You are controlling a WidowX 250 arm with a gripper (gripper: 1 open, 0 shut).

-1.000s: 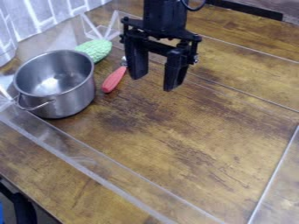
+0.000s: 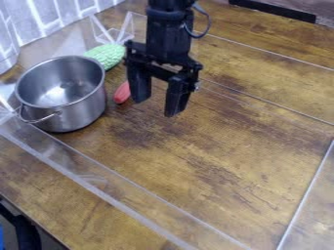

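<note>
The black gripper (image 2: 163, 82) hangs over the wooden table, right of the steel pot, with its two fingers spread apart and nothing visible between them. A red utensil (image 2: 123, 92) lies partly behind its left side. A steel pot (image 2: 62, 90) with a wire handle stands at the left. A green corn cob or similar green item (image 2: 107, 55) lies behind the pot.
The wooden table (image 2: 216, 176) is clear in the middle, front and right. Clear plastic edging runs along the left side, and a dark edge lies at the back right.
The gripper has moved left, toward the pot, and now covers more of the red utensil. The pot and green item have not visibly moved.
</note>
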